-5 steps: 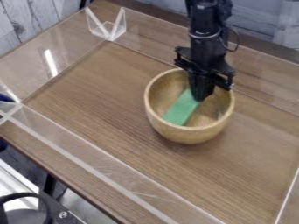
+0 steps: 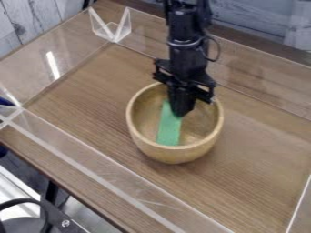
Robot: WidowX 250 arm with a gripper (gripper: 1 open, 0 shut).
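Observation:
A tan round bowl (image 2: 199,141) sits on the wooden table, with a long green object (image 2: 168,128) lying inside it. My black gripper (image 2: 180,108) reaches down from the top into the bowl at the green object's upper end. The fingertips are dark and partly hidden, so whether they touch or grasp the green object is unclear.
The wooden table (image 2: 73,100) is clear to the left and right of the bowl. A clear plastic V-shaped piece (image 2: 109,25) is at the back left. Cables hang at the lower-left edge.
The gripper and the bowl have moved left and slightly toward the front. The green object now lies more upright in the view.

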